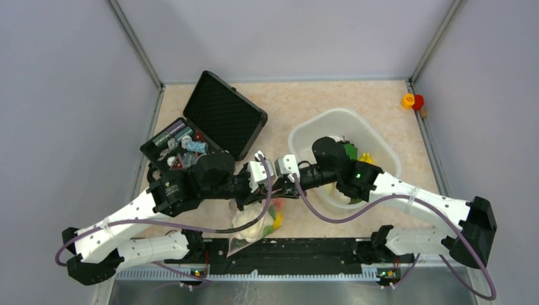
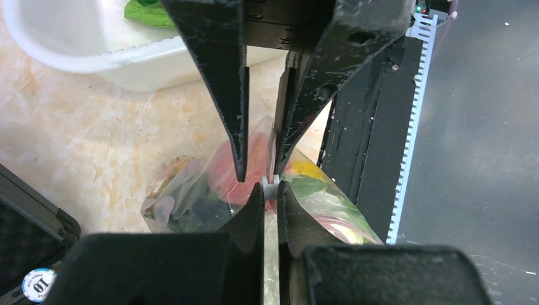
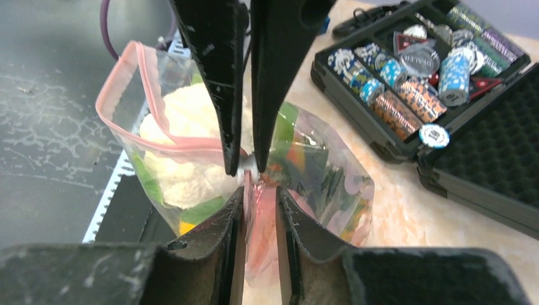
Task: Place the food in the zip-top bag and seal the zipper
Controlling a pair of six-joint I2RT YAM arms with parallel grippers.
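Observation:
The clear zip top bag (image 1: 251, 225) lies at the table's front edge, with pale, green and yellow food inside. In the right wrist view its pink zip edge (image 3: 184, 147) loops open at the left. My left gripper is shut on a small white zipper slider (image 3: 246, 166) near the middle of that edge. Right at the slider, my right gripper stands part open around a pink stretch of the zip, which lies nearer one finger (image 3: 235, 213). Both wrists nearly meet above the bag in the top view, hiding the fingertips.
A white bin (image 1: 305, 130) holding green and yellow food stands right of centre, partly under the right arm. The open black case (image 1: 225, 114) of poker chips sits at the back left. Back centre of the table is bare.

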